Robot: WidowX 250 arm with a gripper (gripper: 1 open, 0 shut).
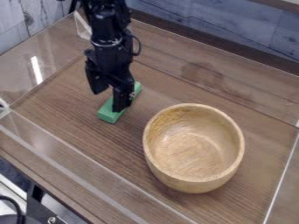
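My black gripper [110, 87] reaches down from the top of the camera view, its fingers open and low over a green rectangular block [118, 108] that lies diagonally on the wooden table [70, 140]. Part of the block's upper end is behind the gripper; whether the fingers touch it is unclear.
A large light wooden bowl [193, 153] stands at the right of the block. The table's left edge runs along the view's side, with a black cable at bottom left. The back right of the table is clear.
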